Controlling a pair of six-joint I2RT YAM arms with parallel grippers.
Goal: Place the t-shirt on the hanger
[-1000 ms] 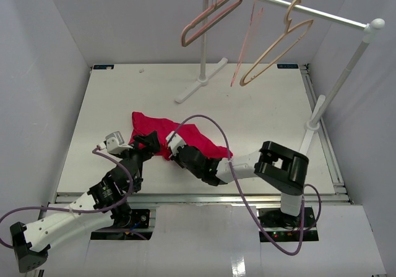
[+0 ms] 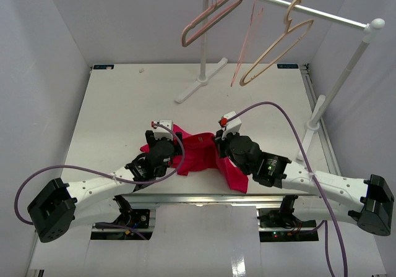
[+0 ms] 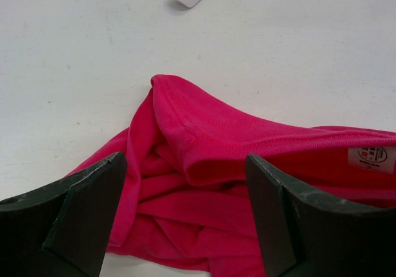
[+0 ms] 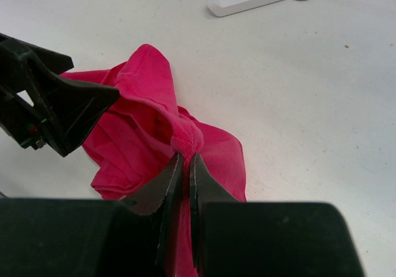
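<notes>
A crumpled red T-shirt point(image 2: 198, 156) lies on the white table, part of it lifted at the right. My right gripper is shut on a fold of it, with cloth hanging below. My left gripper stands open above the shirt's left part, its fingers apart over the folds and collar area, where a label shows in the left wrist view. Three hangers, such as the beige hanger point(image 2: 276, 45) and the pink hanger point(image 2: 210, 17), hang from the rail.
The white rack's rail point(image 2: 328, 14) spans the back and right. Its feet point(image 2: 192, 90) stand on the table at the back and right edge. The table is clear at the left and behind the shirt.
My right gripper has risen and moved right, pulling the shirt with it. My left gripper has moved right and toward the back, over the shirt.
</notes>
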